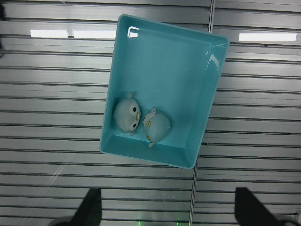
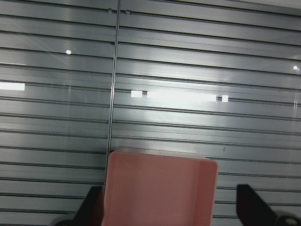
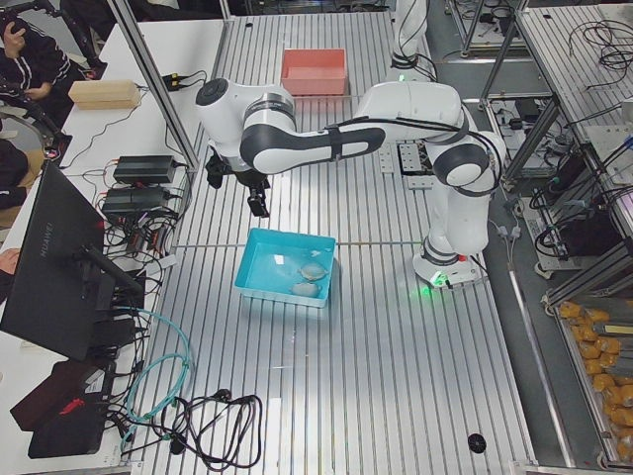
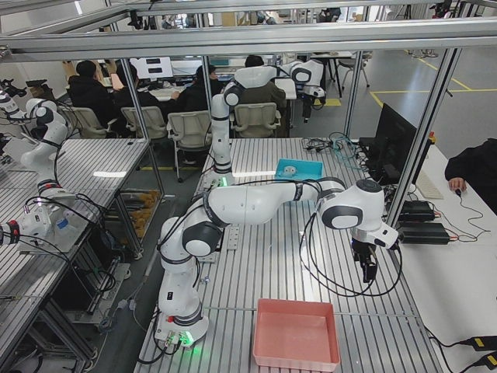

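A teal bin [image 1: 164,66] holds two pale round plush toys, one [image 1: 126,115] with eye spots, the other [image 1: 156,127] beside it with yellow markings. My left gripper hangs above and beside the bin, open, nothing between its fingers. An empty pink bin [image 2: 157,188] stands on the slatted table below my right gripper, which is also open and empty. In the camera right view the pink bin is at the near end, the teal one at the far end.
The slatted table [image 4: 349,295] is clear between the bins. Frame posts, a monitor [image 3: 49,257], power units and loose cables line one side. Looped cables [image 3: 208,426] lie near a table corner.
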